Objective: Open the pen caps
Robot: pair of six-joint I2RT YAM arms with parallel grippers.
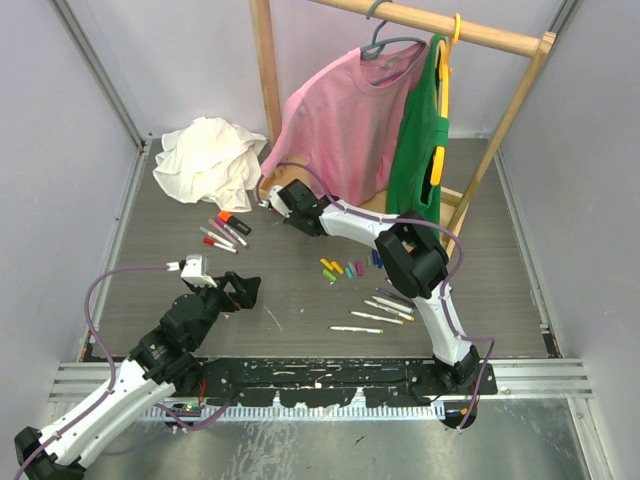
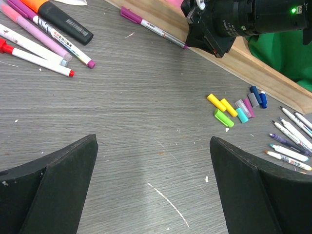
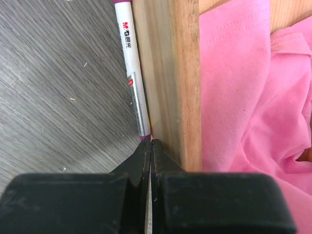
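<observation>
A purple-capped marker (image 3: 133, 73) lies along the wooden rack base; my right gripper is closed at its lower end, the tip hidden at the fingertips. Several loose caps (image 2: 228, 107) lie mid-table, with several markers (image 2: 287, 155) to their right. More pens (image 2: 36, 63), some capped, and a black-and-orange marker (image 2: 63, 20) lie at the left. My left gripper stands open over bare table, nothing between its fingers.
The wooden rack (image 1: 529, 70) holds a pink shirt (image 1: 335, 110) and a green garment (image 1: 414, 150). A white cloth (image 1: 205, 165) lies at the back left. The table's centre front has a white marker on it.
</observation>
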